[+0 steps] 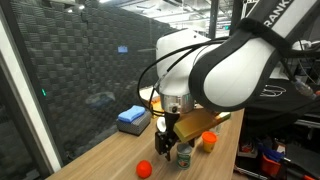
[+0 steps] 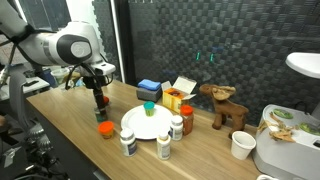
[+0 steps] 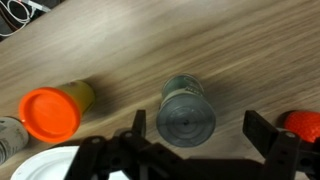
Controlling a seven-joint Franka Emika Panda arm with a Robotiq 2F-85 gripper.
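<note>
A small grey-green jar with a dark round lid stands upright on the wooden table, seen from above in the wrist view. My gripper is open above it, one dark finger to the left and the other to the right, with gaps on both sides. In exterior view 1 the jar sits just below the gripper, its upper part close to the fingers. Exterior view 2 shows the jar partly behind the dark fingers.
An orange cup lies left of the jar, and a red ball is on the right. A white plate holds a teal cup. Several bottles, a blue block and a yellow box stand beyond. Bare wood surrounds the jar.
</note>
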